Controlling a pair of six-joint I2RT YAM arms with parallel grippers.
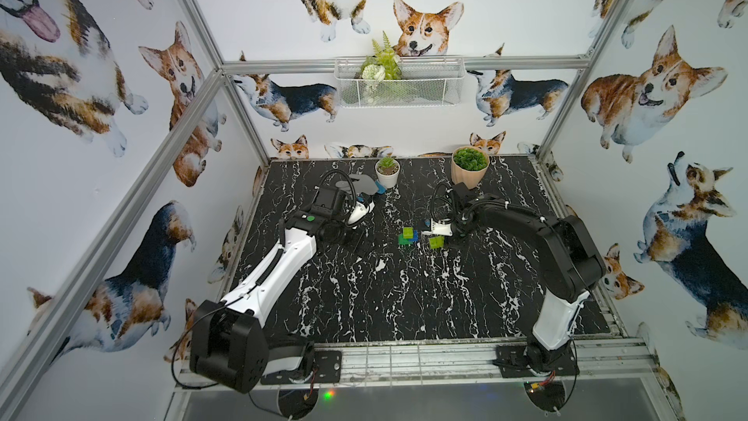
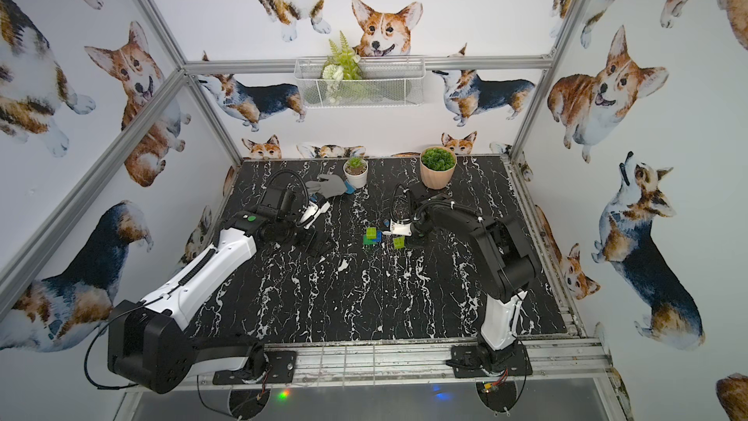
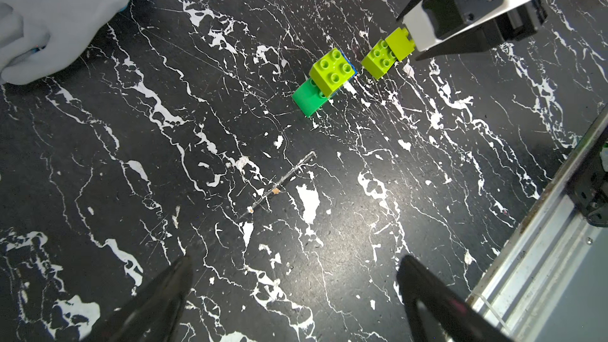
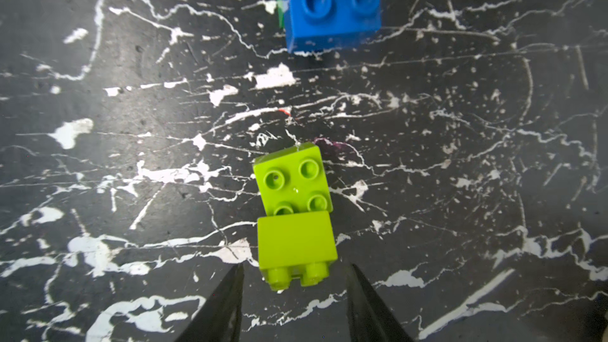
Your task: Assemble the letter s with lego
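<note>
In the right wrist view my right gripper is open, its fingers standing apart on both sides of a light green brick (image 4: 296,239). That brick is tipped on its side on the table, studs pointing toward the gripper. Against its far end sits a second light green brick (image 4: 292,177), studs up. Apart from them stands the stack: a green brick (image 3: 308,97) and a blue brick (image 4: 332,9) below, a light green brick (image 3: 332,71) on top. My left gripper is open over bare table, nothing between its fingers.
A grey object with a blue part (image 3: 63,12) lies behind the left gripper. Two potted plants, a small white pot (image 1: 387,177) and a larger tan pot (image 1: 466,175), stand at the back. The front of the table is clear.
</note>
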